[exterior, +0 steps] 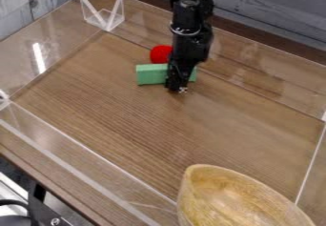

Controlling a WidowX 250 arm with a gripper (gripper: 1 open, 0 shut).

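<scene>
My black gripper (177, 83) hangs down from the top centre over a green block (151, 73) on the wooden table (140, 134), its tip at the block's right part. It looks shut; whether anything is between its fingertips is hard to see. A red round object (160, 53) lies just behind the block, partly hidden by the arm.
A large yellow bowl (242, 201) stands at the front right. A clear plastic holder (102, 10) is at the back left. The table's middle and left are clear, and a wall runs along the back right.
</scene>
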